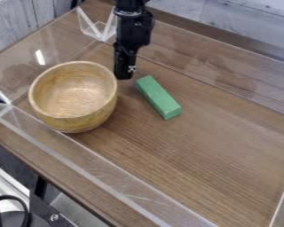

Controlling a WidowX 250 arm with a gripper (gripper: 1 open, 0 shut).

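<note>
The black gripper (125, 67) hangs at the upper middle, just behind and right of a wide wooden bowl (71, 105). It looks shut, with nothing visible between its fingers. A green block (158, 97) lies on the wooden table to the right of the bowl, a little in front of the gripper and apart from it.
The wooden tabletop (204, 164) is clear across the right and front. A black cable (26, 210) lies at the near left corner. Dark clutter shows at the left edge, and light grey panels beyond the table's back left.
</note>
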